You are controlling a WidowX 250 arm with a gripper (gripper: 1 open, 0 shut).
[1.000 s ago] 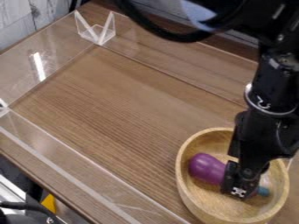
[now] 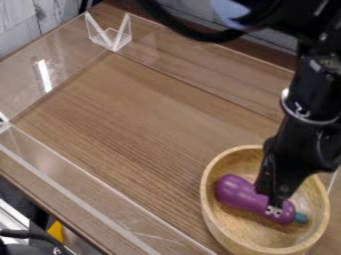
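A round light wooden bowl (image 2: 226, 234) sits at the lower right of the camera view. A purple toy eggplant (image 2: 242, 195) with a teal tip lies inside it. My black gripper (image 2: 274, 204) reaches down from the upper right over the bowl, its lower end at the eggplant. Its fingertips are small against the purple toy; nothing is clearly held between them.
The wooden surface (image 2: 120, 129) is clear across the left and middle. A clear plastic corner piece stands at the back left. Clear edging runs along the left and front, with dark cables at the lower left.
My gripper has risen slightly from lower in the bowl, uncovering more of the eggplant, which remains in the bowl.
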